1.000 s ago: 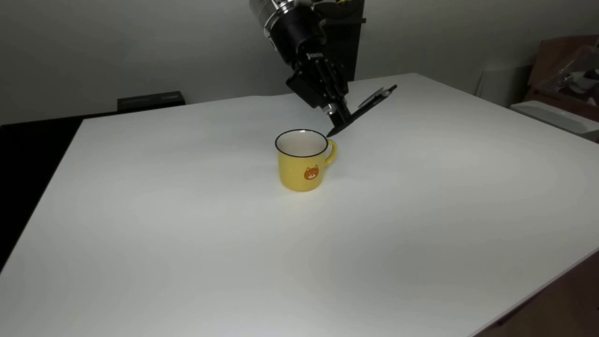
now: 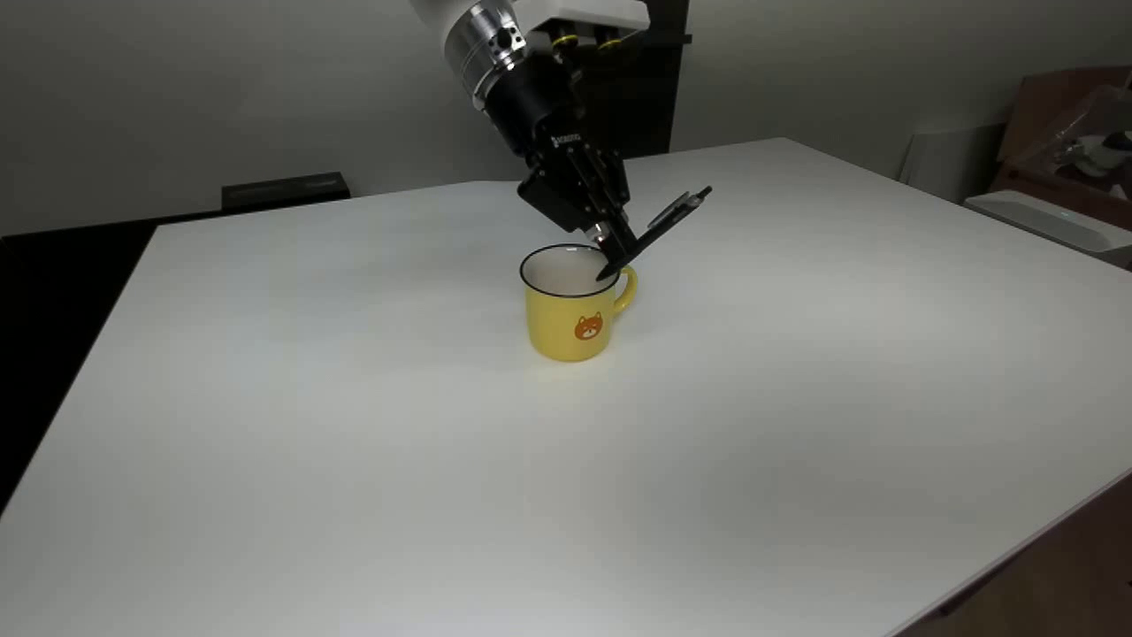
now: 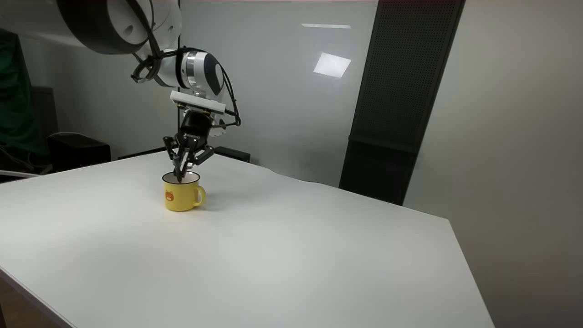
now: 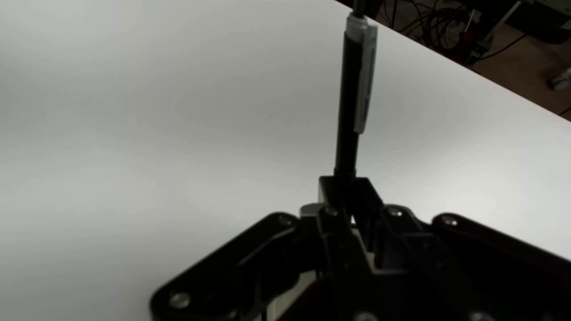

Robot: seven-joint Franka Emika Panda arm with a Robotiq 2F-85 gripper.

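Observation:
A black pen with a grey clip [image 2: 674,218] is pinched in my gripper [image 2: 621,257], which is shut on it. The pen slants, its clip end up to the right and its lower tip over the mug's opening in exterior view 1. The yellow mug [image 2: 569,324], black-rimmed and with an orange animal face, stands upright on the table, handle to the right. In exterior view 2 my gripper [image 3: 180,174] reaches down at the rim of the mug [image 3: 180,197]. Beyond my fingertips in the wrist view the pen [image 4: 350,101] sticks out; the mug is hidden there.
The white table [image 2: 424,478] is bare around the mug, with wide free room in front and to both sides. A white tray-like object [image 2: 1045,221] lies beyond the right edge. Cables [image 4: 439,26] lie past the table edge.
My gripper has moved left and down with the pen, bringing the pen's lower tip from beside the mug's rim to over its opening. The mug has stayed in place.

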